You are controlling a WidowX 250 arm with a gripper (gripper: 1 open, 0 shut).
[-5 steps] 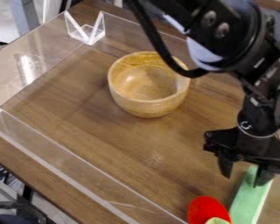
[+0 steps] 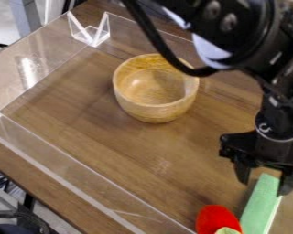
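My gripper [image 2: 264, 172] is on the right of the view, pointing down over the upper end of a long green object [image 2: 259, 212] lying on the table. The fingers look part open around or just above that end; whether they touch it cannot be told. A red object [image 2: 216, 219] with a pale green part lies left of the green object, at the bottom edge.
A wooden bowl [image 2: 156, 105] stands at the upper middle. Clear plastic barriers [image 2: 88, 29] run along the table's left side. The middle of the wooden table [image 2: 124, 160] is clear.
The gripper has shifted slightly since about a second ago. The bowl, red object and green object look unmoved.
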